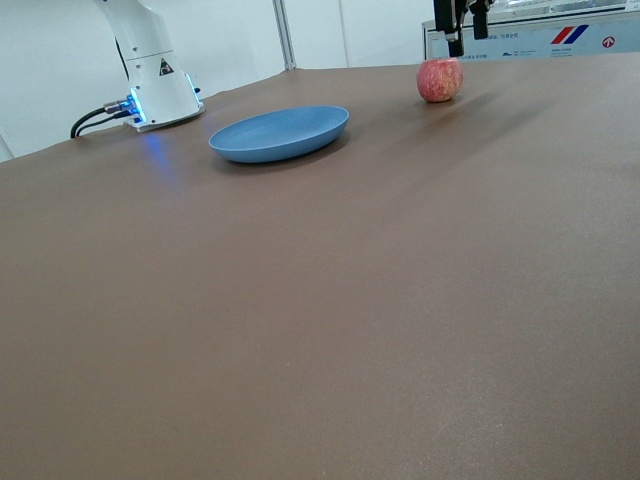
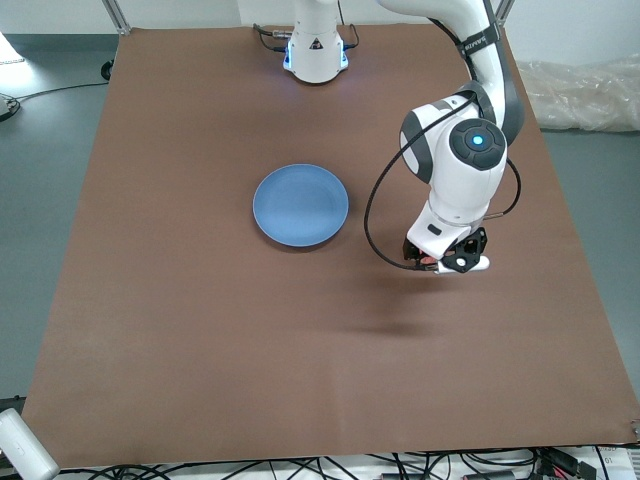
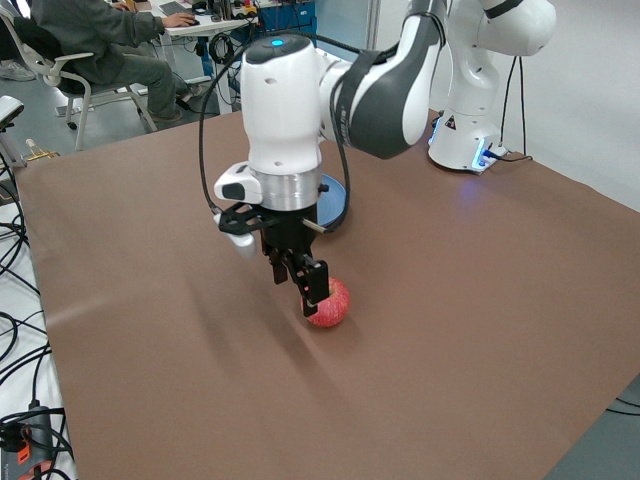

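A red apple (image 1: pixel 439 80) stands on the brown table (image 3: pixel 420 380); in the left view it is hidden behind the arm. My black gripper (image 1: pixel 462 40) hangs just above it in the top view; in the right view the gripper (image 3: pixel 300 298) overlaps the apple's upper left. Whether its fingers are open is unclear. A blue plate (image 2: pixel 300 205) lies farther back on the table, left of the arm in the left view, partly hidden by the arm (image 3: pixel 282 150) in the right view.
My white base (image 2: pixel 316 55) with cables stands at the back edge of the table. Cables (image 2: pixel 300 470) run along the front below the table edge. Most of the tabletop is bare. A seated person (image 3: pixel 110 55) is beyond the table.
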